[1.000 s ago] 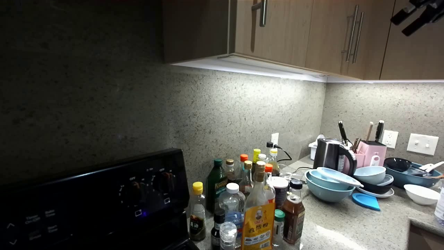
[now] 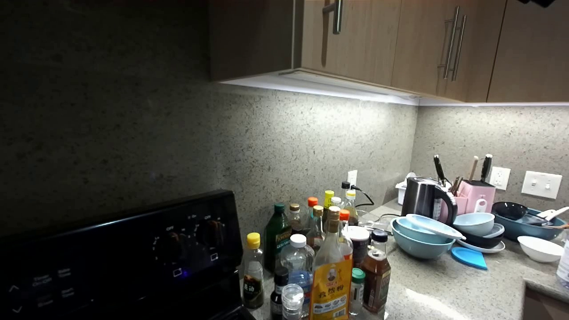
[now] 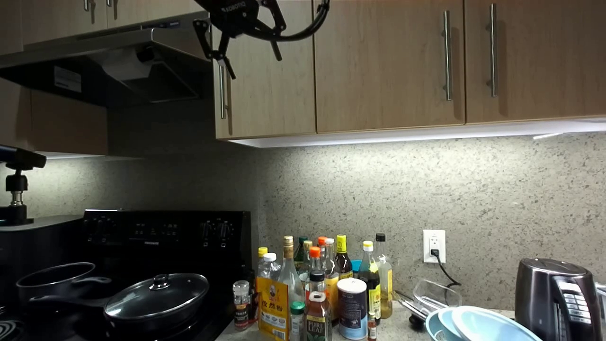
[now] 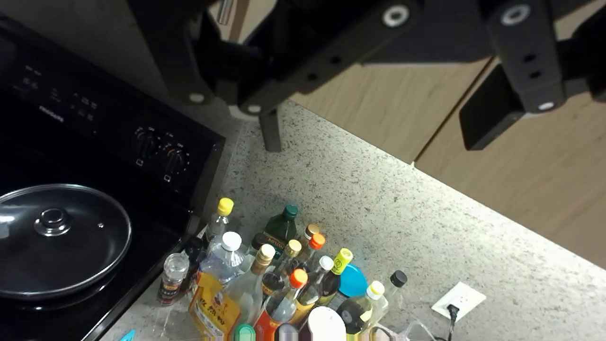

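Note:
My gripper (image 3: 253,59) hangs high in front of the upper cabinets, its fingers spread wide and nothing between them. Both fingertips (image 4: 271,133) show in the wrist view against the wall and cabinet doors. Only a dark sliver of it enters the top right corner of exterior view 1. Well below stands a crowded group of bottles, among them a clear one with a yellow label (image 2: 331,288), a green bottle (image 2: 277,234) and a brown tea bottle (image 3: 318,318). A cabinet door handle (image 3: 222,91) is just behind and below the gripper in exterior view 2.
The stove carries a lidded pan (image 3: 156,304) and a pot (image 3: 54,278). A range hood (image 3: 113,57) juts out left of the gripper. Blue bowls (image 2: 421,240) and a kettle (image 2: 421,197) occupy the counter further right. Bare counter (image 2: 442,290) lies in front of the bowls.
In exterior view 1 the gripper has risen at the top right, from both fingertips in view to just a sliver at the edge. The bottles and bowls have not moved.

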